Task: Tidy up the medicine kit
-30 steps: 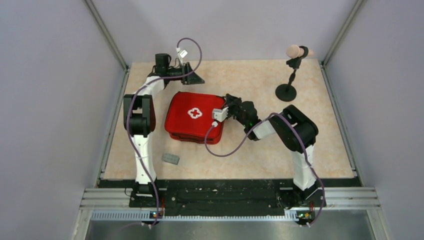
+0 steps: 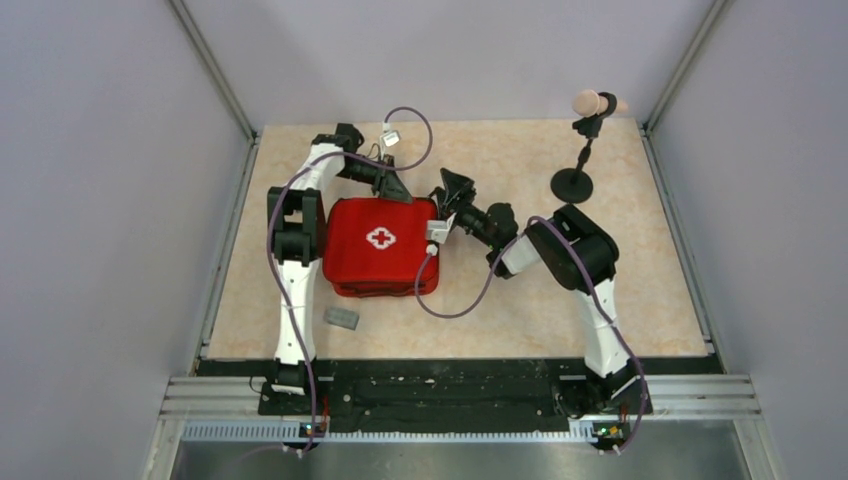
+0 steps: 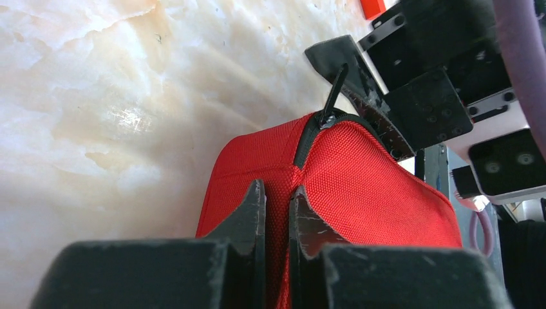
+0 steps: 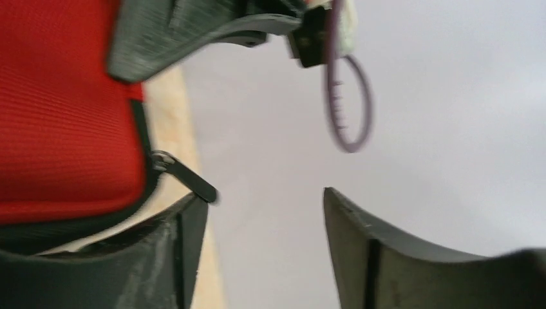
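The medicine kit is a closed red case with a white cross [image 2: 381,238], lying on the table in the top view. At its far edge my left gripper is shut on a fold of the red fabric. A black zipper pull [image 3: 336,90] stands up at the corner beyond that pinch. My right gripper is at the case's far right corner, its fingers apart and nothing between them. In the right wrist view, the zipper pull [image 4: 188,178] reaches near the left finger's tip; whether they touch cannot be told.
A small grey box [image 2: 341,317] lies in front of the case. At the back right stands a black stand [image 2: 572,184]. The table's right half is mostly clear apart from my right arm. Both grippers are close together.
My left gripper has come forward and right onto the case's far edge. The case has shifted slightly left and toward the front, turning a little. My right gripper's fingers have spread at the corner.
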